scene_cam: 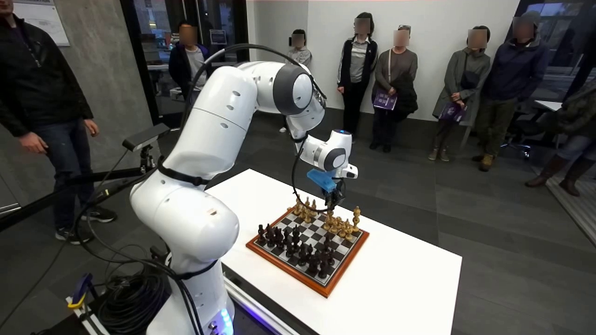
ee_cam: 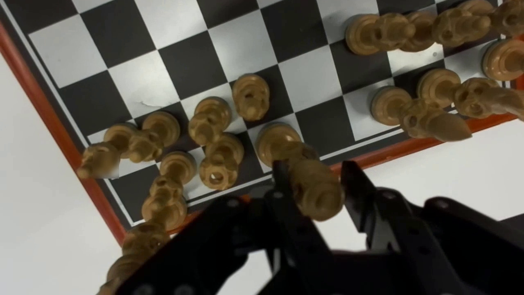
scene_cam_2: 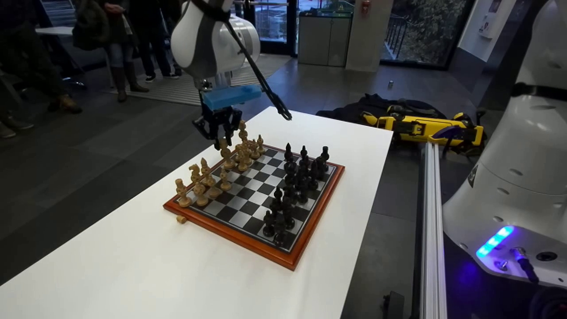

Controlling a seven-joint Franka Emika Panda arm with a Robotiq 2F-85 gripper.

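A chessboard (scene_cam: 335, 284) with a reddish-brown frame lies on the white table, bearing light and dark wooden pieces. At its far edge in exterior view 1, my gripper (scene_cam: 333, 204) hangs low over the light pieces. The wrist view has a tall light piece (ee_cam: 319, 194) with its top between the two fingers of my gripper. They stand apart on either side of it; the left one is very near, and contact is unclear. The piece's base is on the board. Dark pieces (scene_cam_2: 304, 180) occupy the opposite side.
Several light pieces (ee_cam: 223, 157) crowd the left of the gripper in the wrist view; others (ee_cam: 390, 105) stand to its right. A small light piece (scene_cam_2: 181, 219) lies on the table beside the frame. The table's near part (scene_cam: 408, 279) is clear.
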